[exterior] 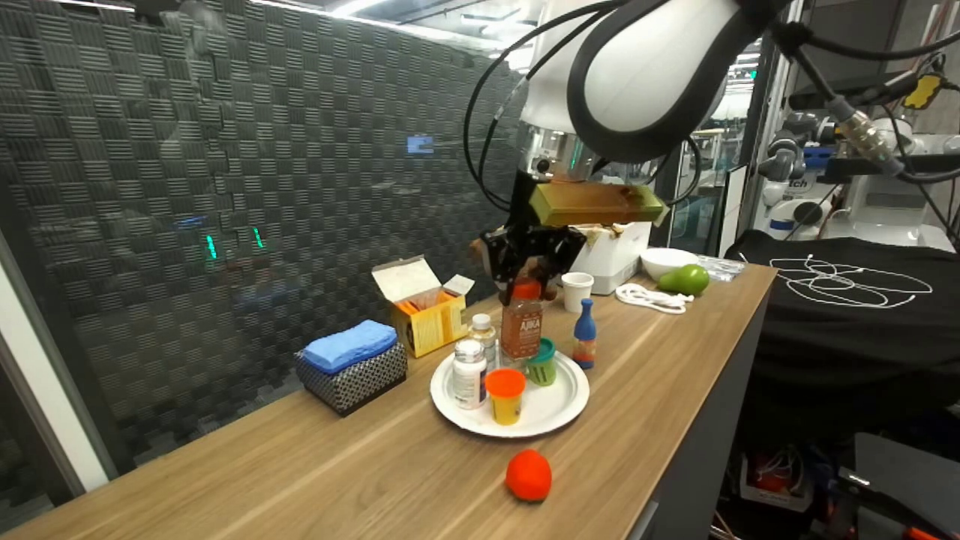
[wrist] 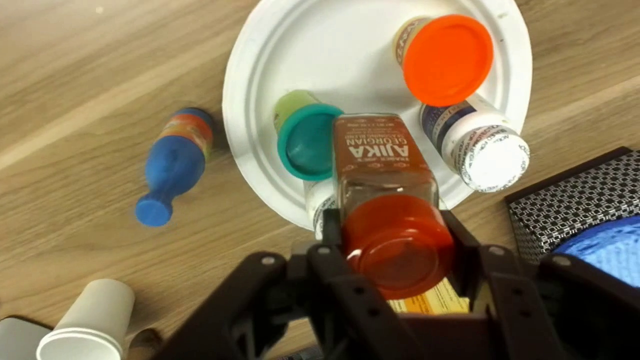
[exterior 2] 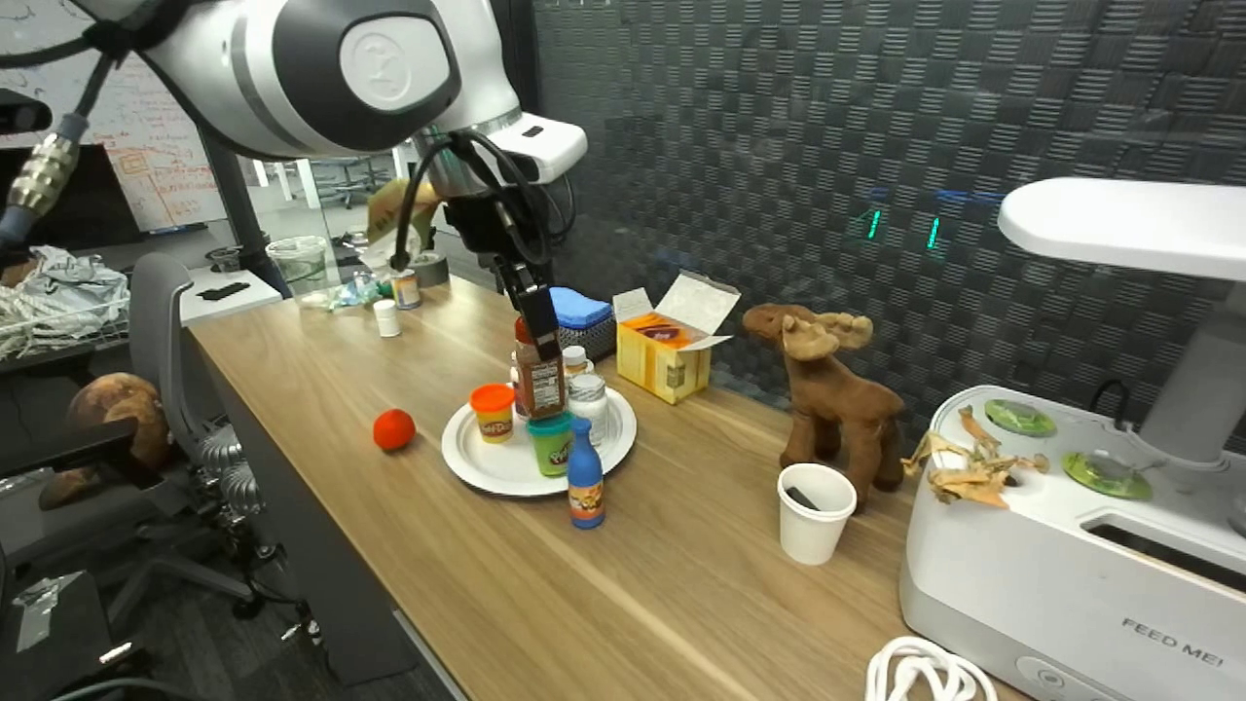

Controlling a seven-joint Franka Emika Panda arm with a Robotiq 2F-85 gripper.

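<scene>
My gripper is shut on a red-capped Ajika spice jar (wrist: 384, 156), gripped near its cap. In exterior view 1 the jar (exterior: 521, 331) hangs over the white paper plate (exterior: 567, 409), among the things standing there. On that plate are an orange-lidded tub (exterior: 505, 397), a teal-lidded tub (exterior: 542, 363) and several white-capped bottles, one of them a white bottle (exterior: 469, 374) at the left. From exterior view 2, the jar (exterior 2: 542, 384) appears just behind the teal-lidded tub. Whether its base touches anything cannot be told.
A blue bottle (exterior 2: 585, 473) stands just off the plate. Around it are a red ball (exterior: 528, 475), a yellow box (exterior: 430, 316), a patterned box with a blue cloth (exterior: 349, 346), a paper cup (exterior 2: 815, 512) and a plush moose (exterior 2: 843, 391). The front counter is mostly clear.
</scene>
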